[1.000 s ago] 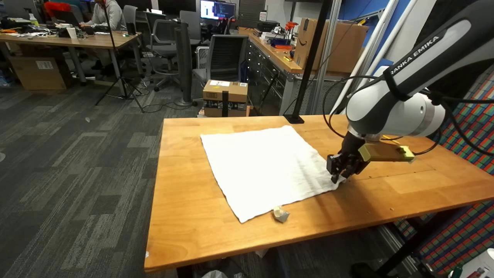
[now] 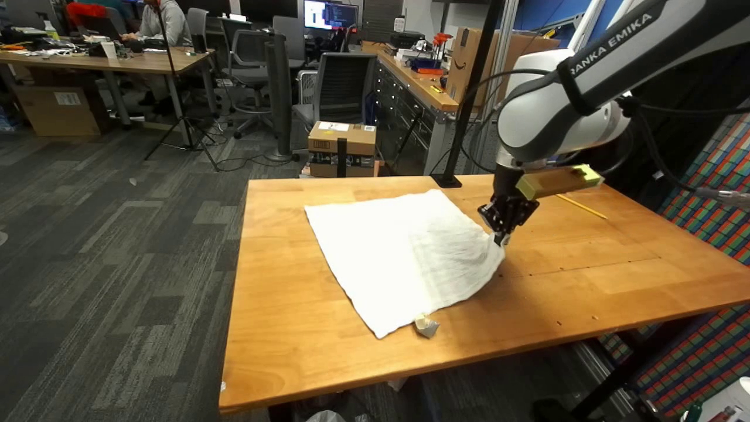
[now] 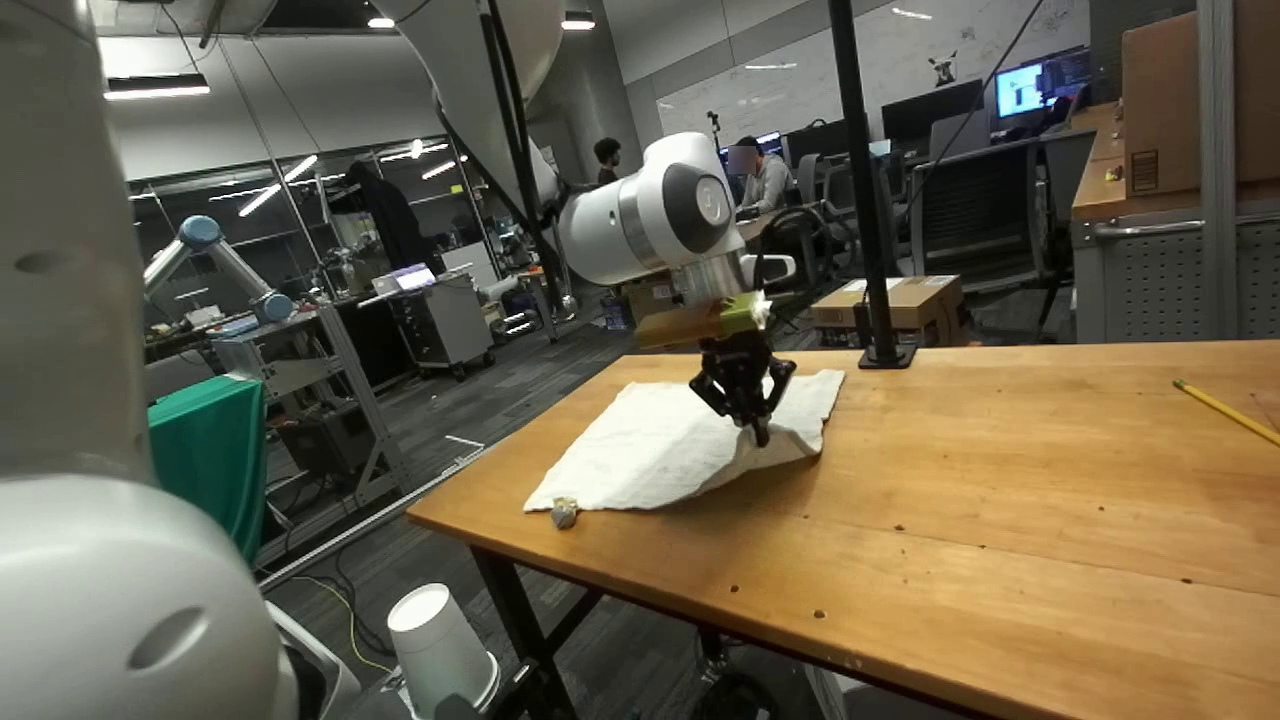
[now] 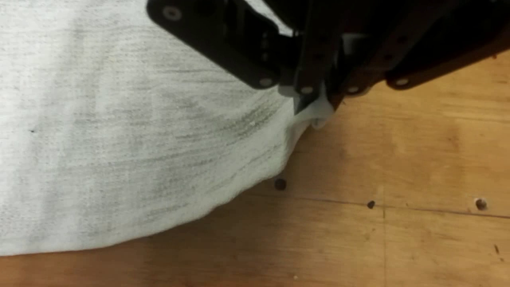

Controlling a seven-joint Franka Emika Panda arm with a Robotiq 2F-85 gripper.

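Observation:
A white cloth is spread over the wooden table, its far part flat. My gripper is shut on one corner of it, and that corner is lifted clear of the tabletop. Seen from the wrist, a small tuft of the cloth pokes out between the fingertips, while the edge droops away to the lower left. In exterior view 2 the cloth rises towards my gripper, with a shadowed gap beneath the raised edge.
A small crumpled grey-and-tan lump sits against the cloth's near edge. A yellow pencil lies on the right of the table, and a black post stands at its back edge. The table's near right side is bare.
My gripper has moved up and to the left in exterior view 1, carrying the cloth's corner off the table. The near corner of the cloth has shifted slightly right.

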